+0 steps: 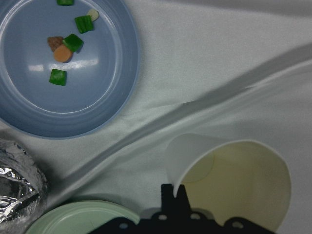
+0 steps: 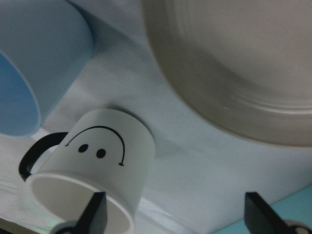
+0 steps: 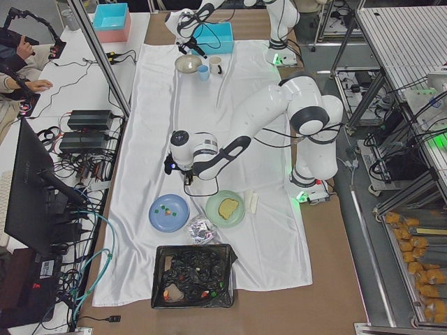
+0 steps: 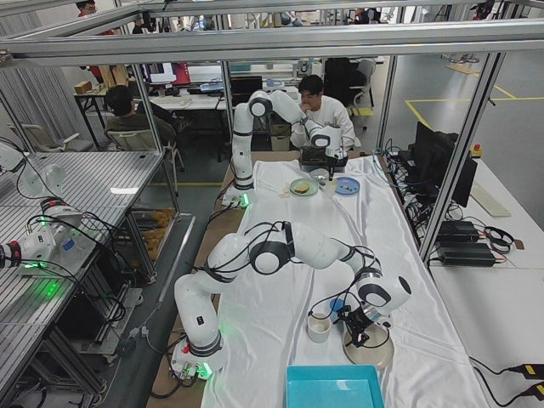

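In the left wrist view my left gripper is shut on the rim of a white cup (image 1: 243, 185), held tilted above the cloth near a blue plate (image 1: 29, 87) with food pieces, a foil bowl (image 1: 17, 185) and a green plate (image 1: 83, 217). In the right wrist view my right gripper is open over a smiley mug (image 2: 112, 156), beside a blue cup (image 2: 53, 63) and a beige dish (image 2: 229, 78); nothing is seen held between its fingers.
A black lined bin (image 3: 192, 295) sits at the near end, a blue tray (image 4: 331, 395) at the other. The white cloth (image 3: 160, 118) has clear room between the two groups of dishes. A pale item (image 3: 252, 202) lies beside the green plate.
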